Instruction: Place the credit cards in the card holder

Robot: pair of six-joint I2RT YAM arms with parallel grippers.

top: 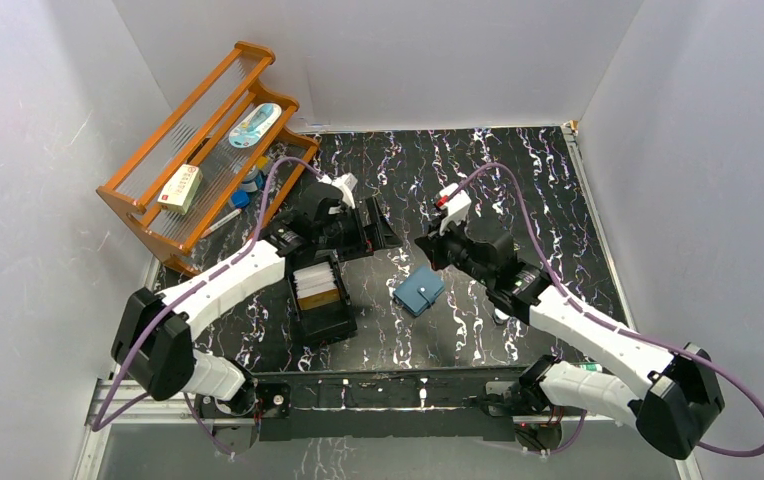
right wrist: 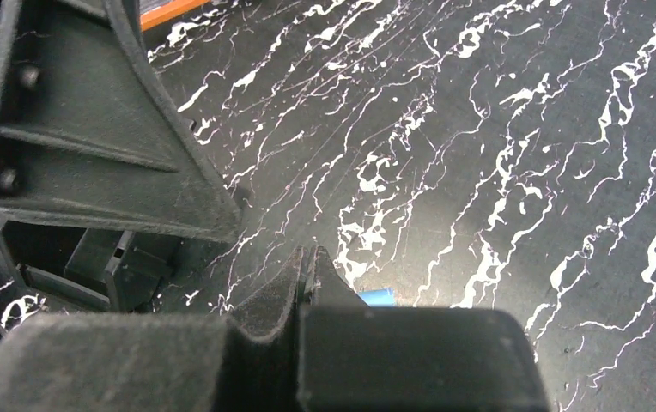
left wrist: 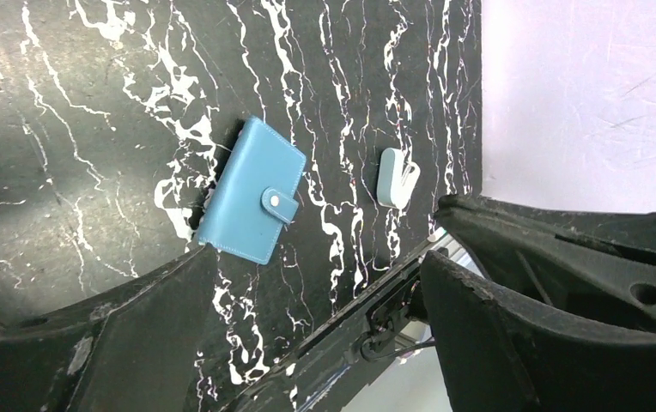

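A closed light-blue card holder (top: 418,290) with a snap strap lies on the marble table, also in the left wrist view (left wrist: 247,184). Left of it a black box (top: 326,320) holds white cards (top: 314,281). My left gripper (top: 383,238) hangs open over the table behind the box, nothing visible between its fingers. My right gripper (top: 428,250) is above and beyond the holder, shut with nothing showing between its fingertips.
A wooden shelf (top: 118,195) with boxes and small items fills the back left. A white object (left wrist: 397,178) lies right of the holder. The back and right of the table are mostly clear, bounded by walls.
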